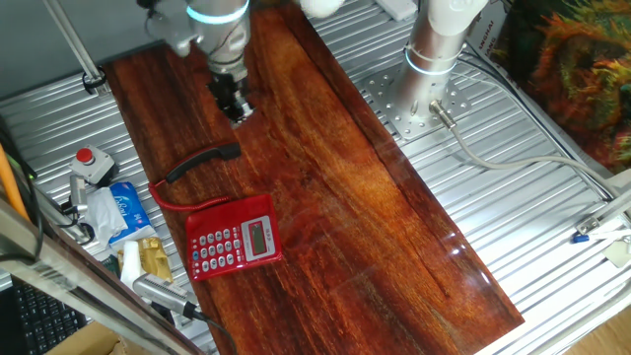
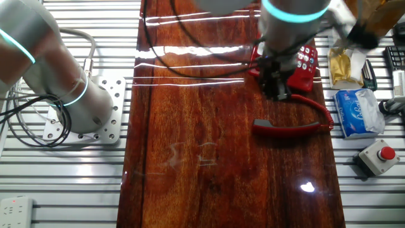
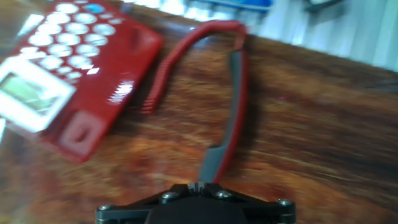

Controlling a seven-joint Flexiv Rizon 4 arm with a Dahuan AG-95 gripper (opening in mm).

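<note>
A red desk telephone (image 1: pixel 235 238) with grey keys and a small display lies on the dark wooden board (image 1: pixel 335 197). Off its cradle, the red and black handset (image 1: pixel 202 161) rests on the wood beside it, joined by a coiled red cord (image 3: pixel 163 77). My gripper (image 1: pixel 240 116) hangs above the board, a short way from the handset's free end. In the wrist view the fingertips (image 3: pixel 196 186) are together, with nothing showing between them; the handset (image 3: pixel 235 112) extends away from just beyond them. Exterior view 2 shows the phone (image 2: pixel 302 71) partly hidden by the arm.
Along the phone side of the board stand a red-buttoned box (image 1: pixel 92 166), a blue tissue pack (image 1: pixel 126 212) and a gold packet (image 1: pixel 155 258). The arm's base (image 1: pixel 419 104) is on the opposite side. Bare wood stretches between base and phone.
</note>
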